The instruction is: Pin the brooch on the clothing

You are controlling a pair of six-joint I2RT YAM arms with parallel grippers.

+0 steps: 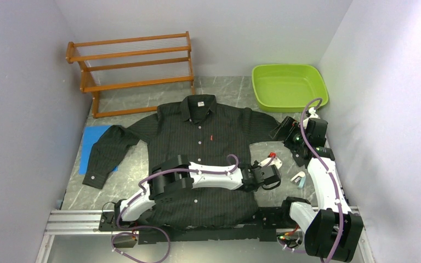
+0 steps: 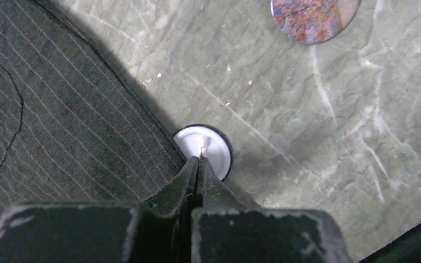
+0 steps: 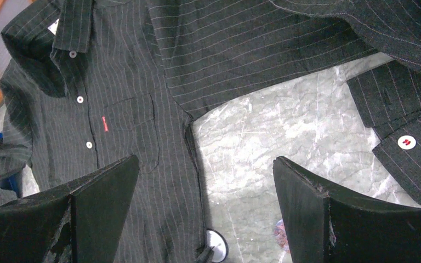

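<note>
A round white brooch back with a dark rim shows at the tips of my left gripper, which is shut on its small pin fitting. It is right at the side edge of the dark pinstriped shirt, and its left part is cut off from view there. In the right wrist view the same brooch appears beside the shirt's side seam, low in the picture. The shirt lies spread, front up. My right gripper stands open above the table, nothing between its fingers.
Another round patterned badge lies on the grey marbled table. A green basin stands at the back right, a wooden rack at the back left. The left sleeve in view rests over a blue sheet.
</note>
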